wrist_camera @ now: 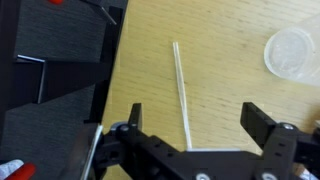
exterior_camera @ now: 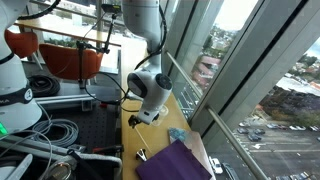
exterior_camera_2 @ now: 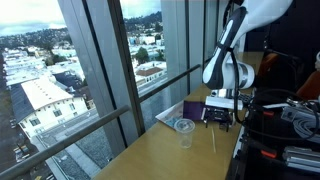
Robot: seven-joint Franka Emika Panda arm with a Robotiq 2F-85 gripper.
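A thin white stick [wrist_camera: 181, 85], like a straw, lies on the wooden table. It runs toward the space between my fingers in the wrist view. My gripper is open above the table, with its dark fingers wide apart and nothing held between them. In exterior view 2 the gripper [exterior_camera_2: 220, 121] hangs near the table's far end, behind the stick [exterior_camera_2: 213, 141]. A clear plastic cup [wrist_camera: 289, 52] lies or stands to the right of the stick in the wrist view. The same cup [exterior_camera_2: 185, 134] appears upright in exterior view 2.
A purple cloth or folder [exterior_camera: 172, 164] covers the table's near end in exterior view 1. Windows line one side of the table [exterior_camera_2: 150, 160]. A dark surface [wrist_camera: 50, 50] borders the tabletop on the other side. Bare wood surrounds the stick.
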